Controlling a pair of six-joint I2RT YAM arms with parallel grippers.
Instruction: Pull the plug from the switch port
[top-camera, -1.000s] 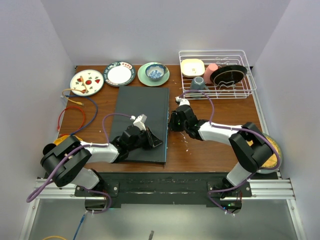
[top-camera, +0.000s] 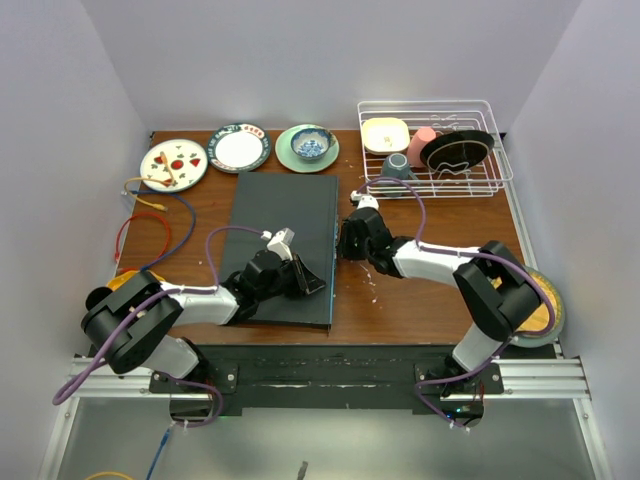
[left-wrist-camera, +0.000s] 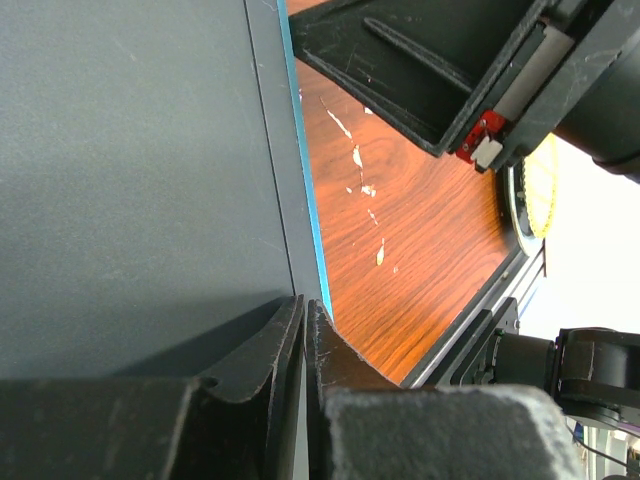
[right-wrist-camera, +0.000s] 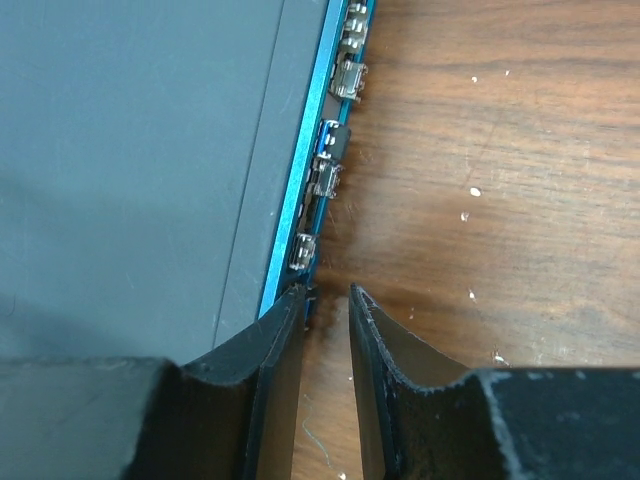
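A dark switch box (top-camera: 280, 200) lies flat mid-table; its blue edge with a row of metal ports (right-wrist-camera: 348, 78) faces right. My right gripper (top-camera: 345, 242) is at that edge, its fingers parted around a small gap, the left one against the port strip. A small dark piece by that fingertip is partly hidden; I cannot tell whether it is a plug. My left gripper (top-camera: 306, 284) is shut, resting on the box top near its right edge; what lies between its fingers is unclear.
Plates (top-camera: 238, 148), a bowl (top-camera: 312, 143) and a dish rack (top-camera: 480, 180) line the back. Coloured cables (top-camera: 160, 220) lie left of the box. Bare wood is right of the box, around the right arm.
The right gripper has shifted very slightly; otherwise nothing visibly differs in the top view.
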